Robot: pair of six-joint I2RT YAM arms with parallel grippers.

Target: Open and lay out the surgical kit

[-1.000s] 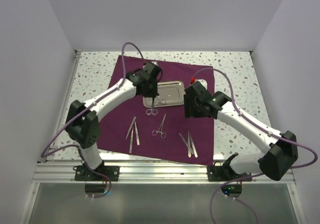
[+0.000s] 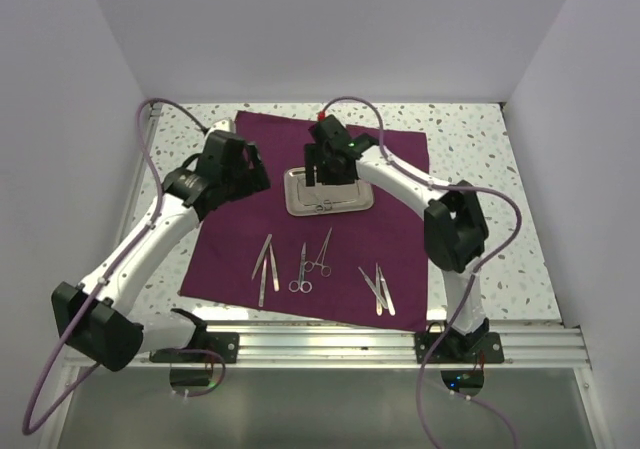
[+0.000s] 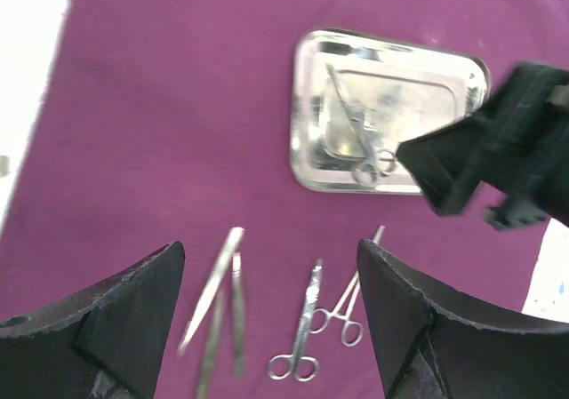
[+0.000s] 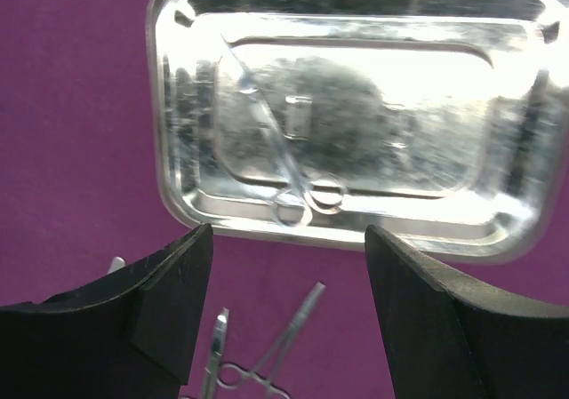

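A silver metal tray point(image 2: 368, 204) lies on the purple cloth point(image 2: 232, 249), and one pair of scissors point(image 4: 283, 155) rests inside it. Over the tray, my right gripper is open, its fingers empty. My left gripper is open too, above the cloth left of the tray, holding nothing. Laid on the cloth in front of the tray are scissors point(image 2: 303, 269) and a clamp-like ringed tool point(image 2: 321, 256). Several slim instruments point(image 2: 265, 269) lie to their left, and more thin tools point(image 2: 380, 291) lie to the right.
The right arm's dark gripper body point(image 3: 498, 141) juts across the tray's right side in the left wrist view. A speckled table surface point(image 2: 480, 169) shows around the cloth. Bare cloth lies left of the tray.
The scissors at my left gripper went from beside the tray down to the cloth and were let go. That arm has since swung left and back, while the right came left over the tray.
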